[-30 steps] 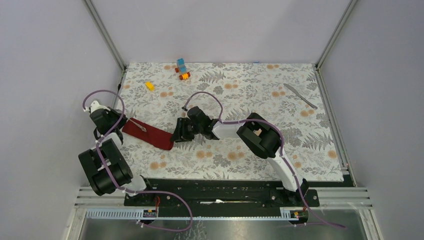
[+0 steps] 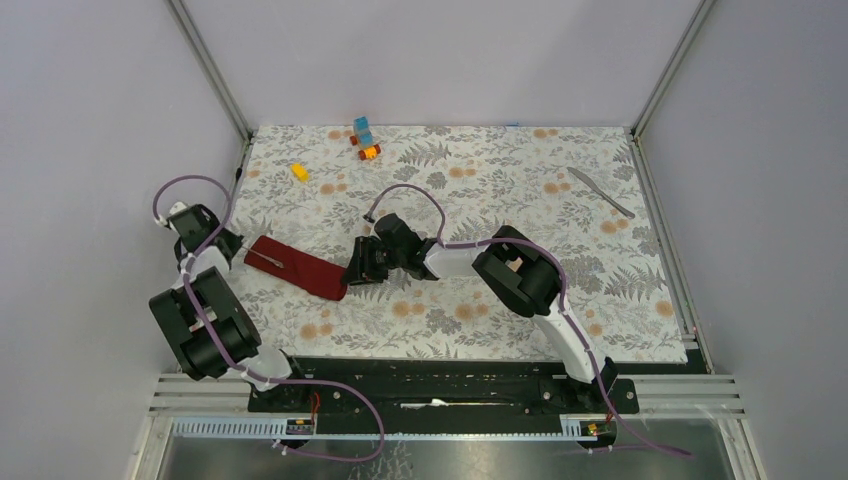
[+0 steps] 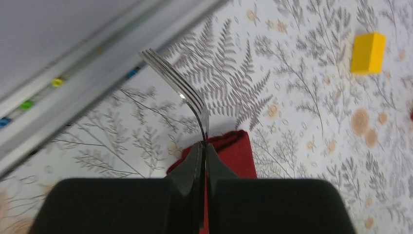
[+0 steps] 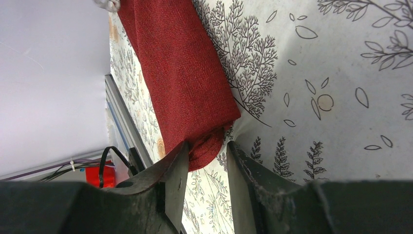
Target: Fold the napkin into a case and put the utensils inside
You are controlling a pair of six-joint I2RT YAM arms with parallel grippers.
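The dark red napkin (image 2: 312, 276), folded into a long narrow strip, lies at the left of the table. My left gripper is shut on the fork (image 3: 181, 87), whose tines point away from the fingertips. In the top view the fork's head (image 2: 278, 263) overlaps the napkin's left part. At the opposite end, my right gripper has the napkin's open end (image 4: 209, 150) between its fingertips, the layers slightly parted there. Far off at the right of the table lies a knife (image 2: 600, 192).
Toy blocks, one yellow (image 2: 299, 172) and a blue-and-orange group (image 2: 364, 138), sit at the back left. My right arm reaches over the patterned table's middle. A metal rail (image 2: 212, 70) borders the left side.
Carrying the fork, my left gripper has shifted left and slightly toward the near side; the fork's head has moved the same way over the napkin. The napkin and right arm look unchanged.
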